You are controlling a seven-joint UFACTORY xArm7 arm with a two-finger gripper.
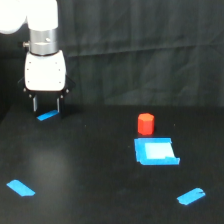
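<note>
A white robot arm at the upper left holds a gripper (47,101) pointing down near the dark table, its fingers apart over a small blue strip (48,115). A red block (145,125) sits on the right half of the table, behind a blue-edged patch with a white middle (155,151).
Blue strips lie at the lower left (21,188) and lower right (191,196). The centre of the dark table is clear, and a dark backdrop stands behind it.
</note>
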